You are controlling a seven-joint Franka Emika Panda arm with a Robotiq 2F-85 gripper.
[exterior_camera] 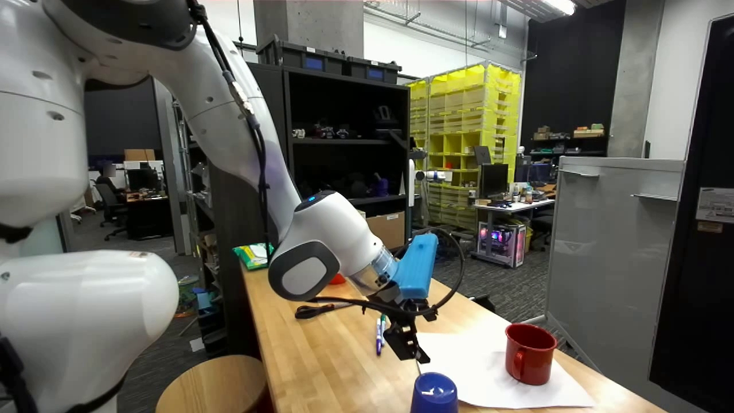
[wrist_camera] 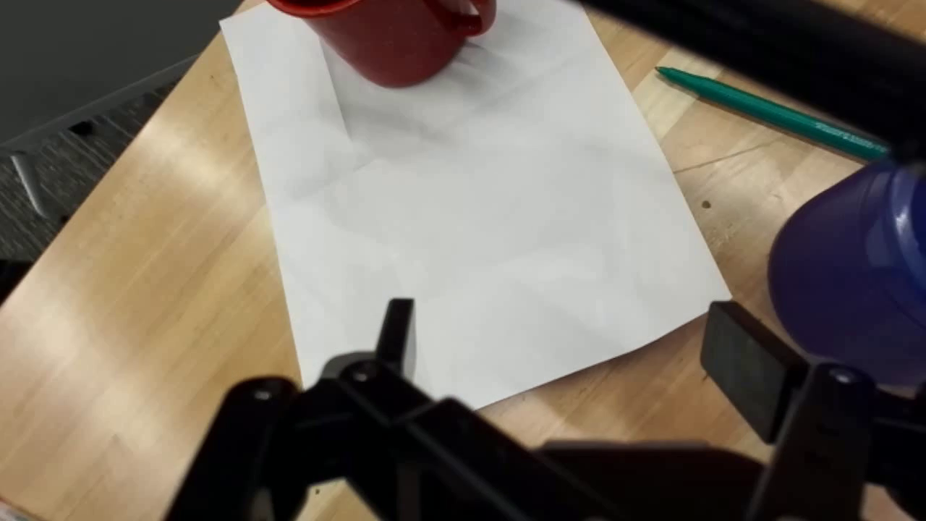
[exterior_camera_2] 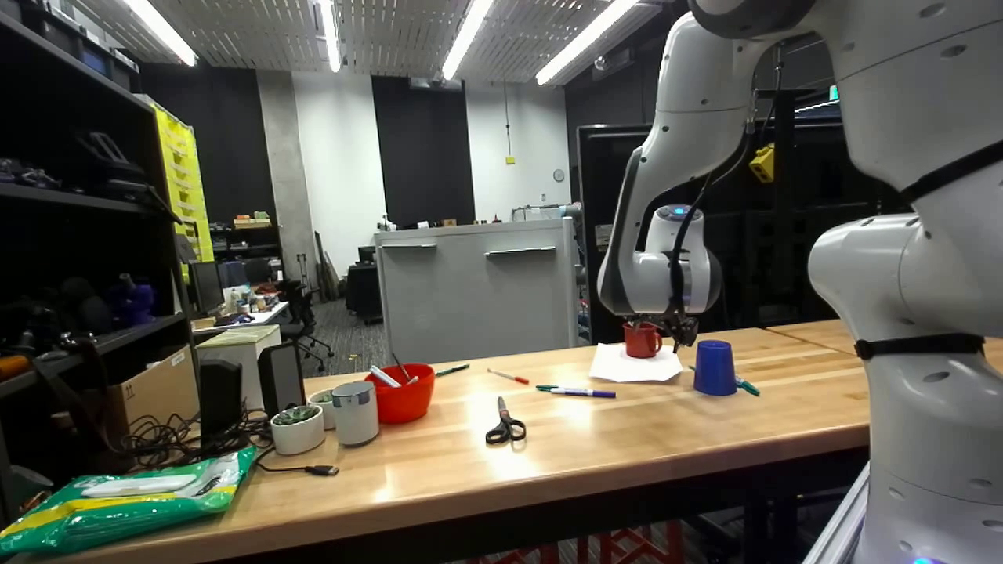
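In the wrist view my gripper is open, its two fingers wide apart above the near edge of the white paper (wrist_camera: 486,234), with nothing between them. A red mug (wrist_camera: 391,39) stands upright on the far part of the paper, its top cut off by the frame. To the right, just beyond one finger, is a blue cup (wrist_camera: 855,269); it looks upside down in exterior view 2, where the cup (exterior_camera_2: 715,368) stands beside the paper. A green pen (wrist_camera: 772,111) lies on the wood behind the blue cup.
Black scissors (exterior_camera_2: 505,423), a purple marker (exterior_camera_2: 588,392) and a red pen (exterior_camera_2: 508,376) lie on the table. Farther left stand a red bowl (exterior_camera_2: 404,395) with pens, a grey-white mug (exterior_camera_2: 356,413) and small potted plants. The purple marker lies between scissors and paper.
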